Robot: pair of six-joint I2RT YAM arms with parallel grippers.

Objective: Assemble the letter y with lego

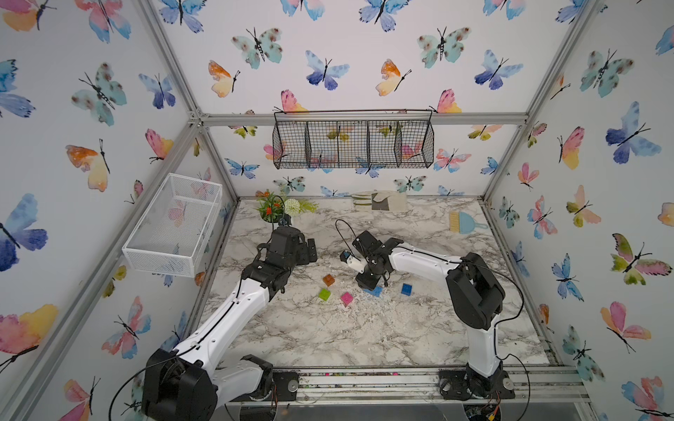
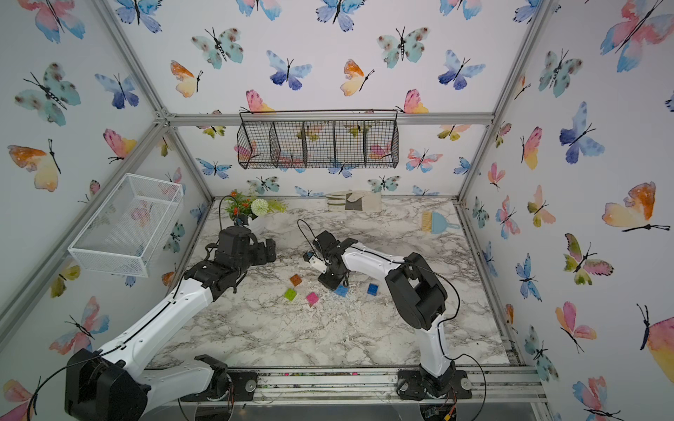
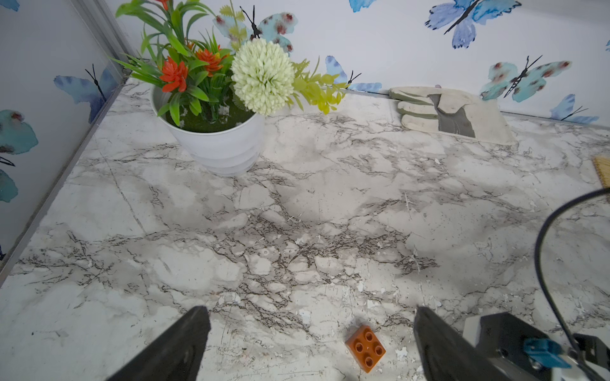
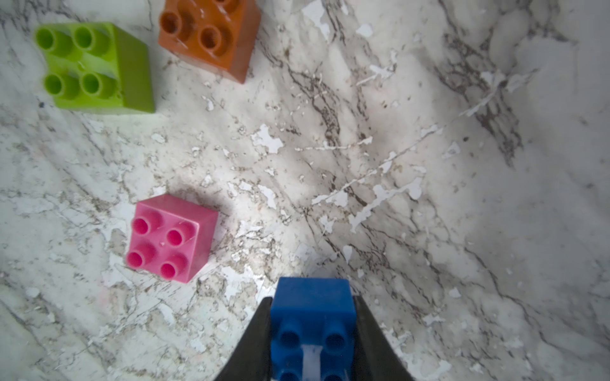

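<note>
Held in my right gripper is a blue brick [image 4: 311, 295], its studs facing the wrist camera. From above, the lighter-looking edge of this held brick [image 1: 375, 292] shows just under the right gripper's fingers; whether it touches the table cannot be told. To its left lie a pink brick [image 4: 168, 238], a green brick [image 4: 95, 66] and an orange brick [image 4: 209, 35], all separate. Another blue brick [image 1: 406, 288] rests to the right. My left gripper is open and empty, behind and left of the orange brick.
A white flowerpot [image 3: 219, 149] stands at the back left, with a glove [image 3: 454, 114] along the back wall. A brush [image 1: 464, 222] lies at the back right. The table's front [image 1: 330, 336] is clear between the arms.
</note>
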